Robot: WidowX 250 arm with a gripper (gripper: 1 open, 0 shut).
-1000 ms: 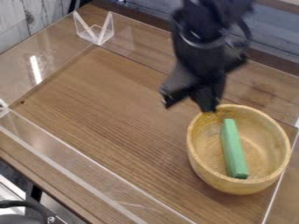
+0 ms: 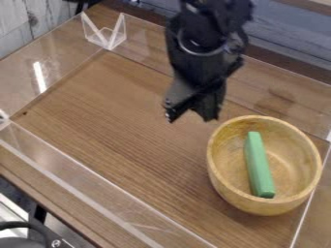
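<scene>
My gripper (image 2: 187,108) hangs over the middle of the wooden table, left of and above a yellow bowl (image 2: 223,176). It looks shut, with nothing visible between its dark fingertips. A long green object (image 2: 257,167) lies inside the bowl, along its length from back to front.
A clear plastic item (image 2: 106,34) stands at the back left of the table (image 2: 104,136). The left and middle of the tabletop are bare. The table's edges show at the left and right.
My gripper has moved left, away from above the bowl toward the middle of the table. The bowl and green object look unmoved.
</scene>
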